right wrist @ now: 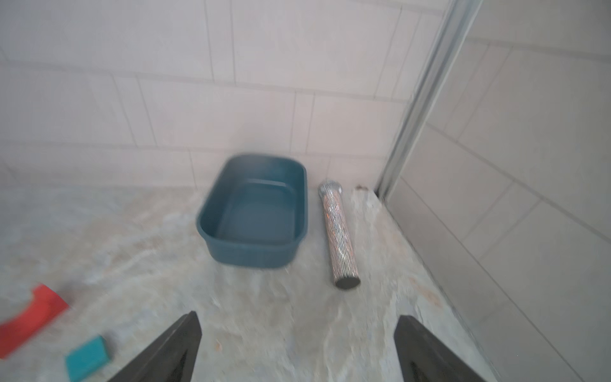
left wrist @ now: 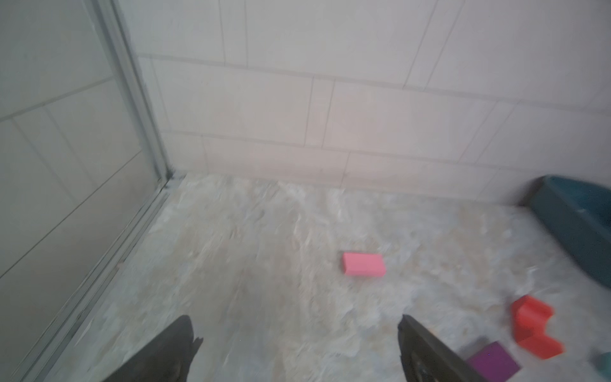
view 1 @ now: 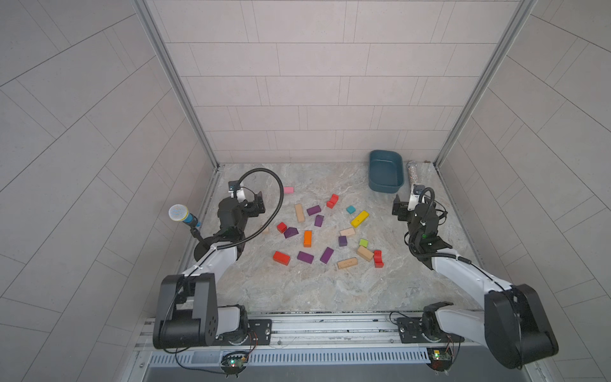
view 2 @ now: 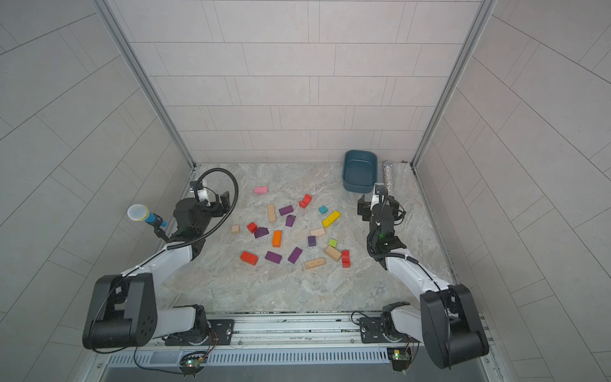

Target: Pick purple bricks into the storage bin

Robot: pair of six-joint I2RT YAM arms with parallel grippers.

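Several purple bricks lie loose among other blocks on the marble table, such as one brick (view 1: 313,209) near the middle, another (view 1: 305,257) at the front and a purple triangular block (view 1: 290,232) beside a red one. The empty teal storage bin (view 1: 385,172) stands at the back right. My left gripper (view 1: 254,202) is raised at the left side, open, its fingers apart at the bottom of the left wrist view. My right gripper (view 1: 399,208) is open above the table in front of the bin, nothing between its fingers.
Red, orange, yellow, wooden, green, blue and pink (left wrist: 363,263) blocks share the middle. A silvery cylinder (right wrist: 338,235) lies right of the bin. Tiled walls enclose the back and sides. The back left of the table is mostly clear.
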